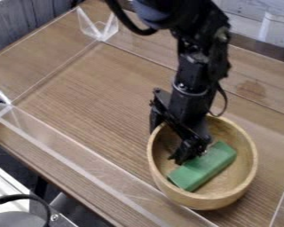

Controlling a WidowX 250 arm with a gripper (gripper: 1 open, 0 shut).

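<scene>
A wooden bowl (233,191) sits on the table at the lower right, holding a green block (206,167). My black gripper (177,146) reaches down from above into the left side of the bowl, beside the block's upper left end. Its fingertips are dark and partly hidden, so how far apart they stand is unclear.
The wooden table (97,97) is clear to the left and behind. Clear plastic barriers (74,151) run along its left part, and a cable and metal parts lie beyond the lower left edge.
</scene>
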